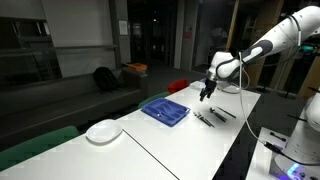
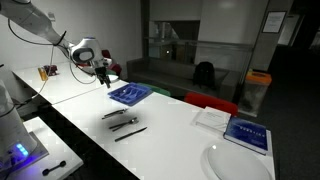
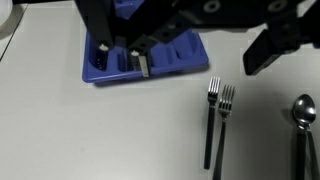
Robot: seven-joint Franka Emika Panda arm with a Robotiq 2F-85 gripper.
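Note:
My gripper is open, its dark fingers wide apart with nothing between them. In exterior view 1 the gripper point(image 1: 207, 94) hangs above the table, right of the blue compartment tray point(image 1: 166, 114). Part of that tray point(image 3: 178, 68) shows behind the fingers in the wrist view, with small dark and metallic pieces inside. Two dark-handled forks point(image 3: 211, 118) lie side by side on the white table below the tray. Farther right are spoons point(image 3: 303, 112) with dark handles, partly cut off by the frame edge.
A round white plate point(image 1: 104, 132) rests well to the left of the tray. Exterior view 2 also shows a blue-and-white rectangular item point(image 2: 248, 134) near the plate point(image 2: 237, 162). Much of the white tabletop point(image 2: 172, 138) is bare.

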